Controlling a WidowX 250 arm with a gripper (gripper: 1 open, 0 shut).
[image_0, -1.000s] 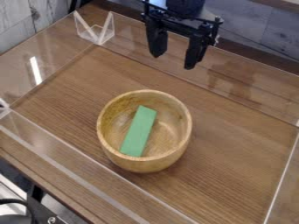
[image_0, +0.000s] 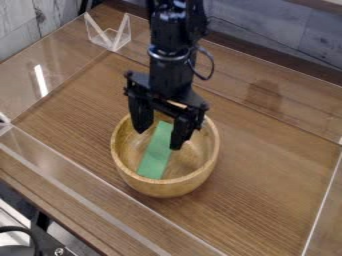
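Observation:
A tan bowl (image_0: 190, 181) stands on the wooden table, low in the middle of the view, with a green oblong object (image_0: 155, 159) lying in it. My black gripper (image_0: 163, 124) is open and hangs over the back part of the bowl, its fingers on either side near the green object's upper end. Whether it touches the object I cannot tell.
The wooden table (image_0: 267, 90) is clear around the bowl. A pale wall or edge runs along the top left, and the table's edge shows at the lower left.
The gripper has come down and toward the front from the back of the table to over the bowl. The bowl and green object look unmoved.

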